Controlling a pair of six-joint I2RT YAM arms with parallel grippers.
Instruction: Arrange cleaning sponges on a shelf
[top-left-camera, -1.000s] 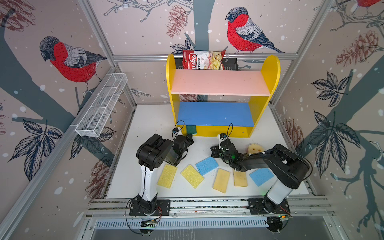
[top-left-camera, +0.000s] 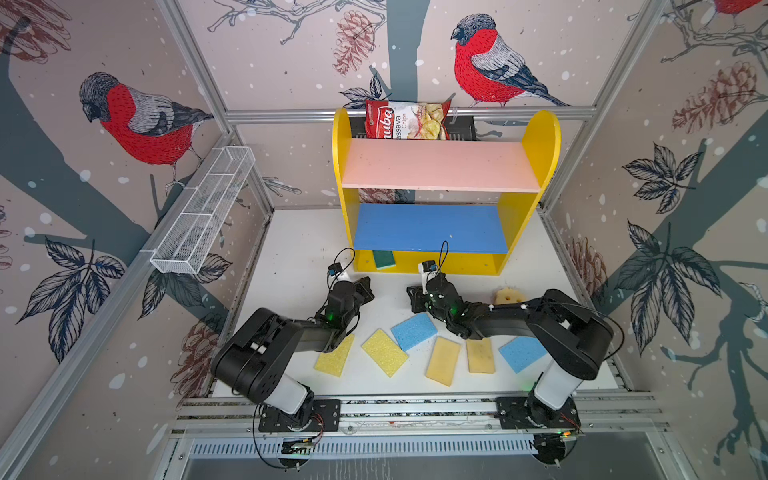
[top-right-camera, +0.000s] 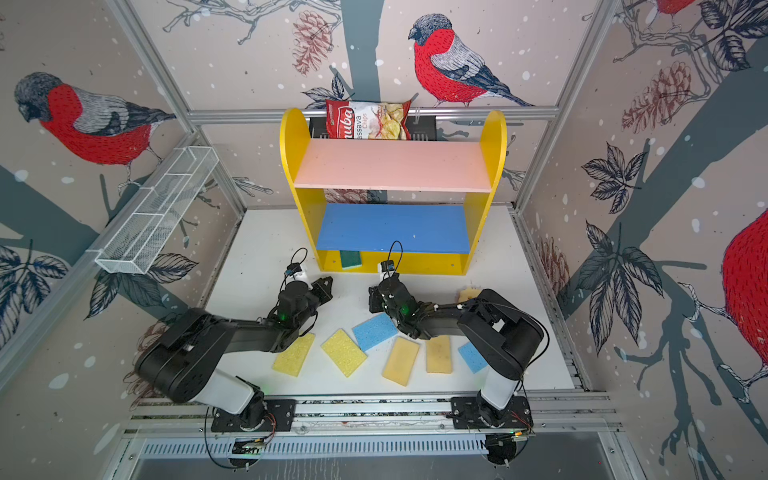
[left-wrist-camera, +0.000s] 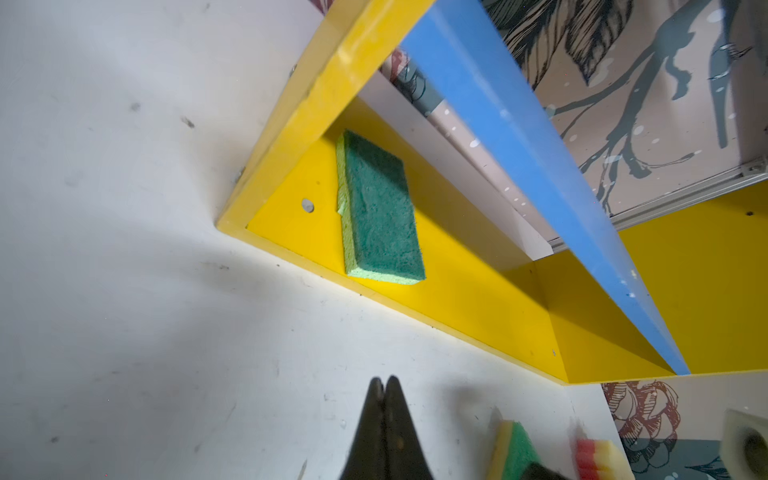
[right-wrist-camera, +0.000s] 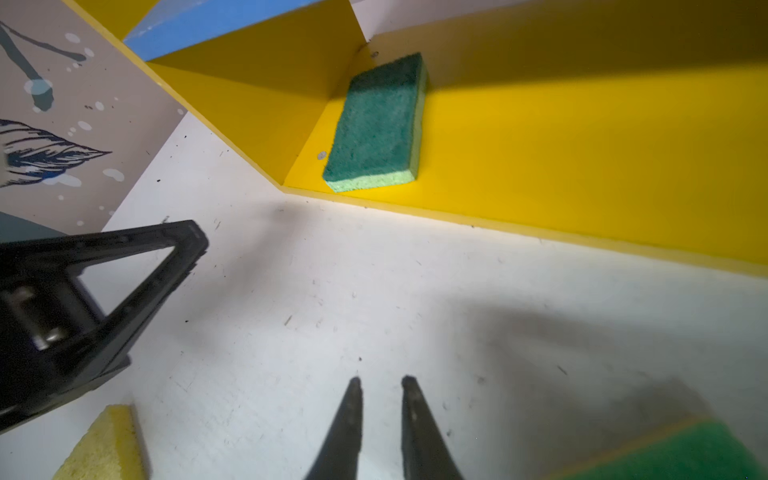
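Note:
The yellow shelf (left-wrist-camera: 480, 320) has a green sponge (left-wrist-camera: 380, 212) lying on its bottom board, by the left side wall. Just in front of that corner, my left gripper is shut, nothing showing between its fingers; the sponge is clear of it. My right gripper hangs over bare table in front of the shelf, its fingers parted slightly with only a gap between them. On the table near the front lie a yellow sponge (top-left-camera: 385, 352), a blue sponge (top-left-camera: 414, 331), a tan sponge (top-left-camera: 443, 361), another tan sponge (top-left-camera: 480, 357) and a second blue sponge (top-left-camera: 522, 353).
Another yellow sponge (top-left-camera: 334, 356) lies partly under my left arm. A round yellowish item (top-left-camera: 510, 296) sits beyond my right arm. The blue board (top-left-camera: 432, 228) and pink board (top-left-camera: 440, 164) are bare. A white wire basket (top-left-camera: 204, 209) hangs at left.
My left arm has swung left and its gripper has drawn back from the shelf corner. The right gripper has moved a little left and toward the shelf. The shelf's green sponge is now less covered.

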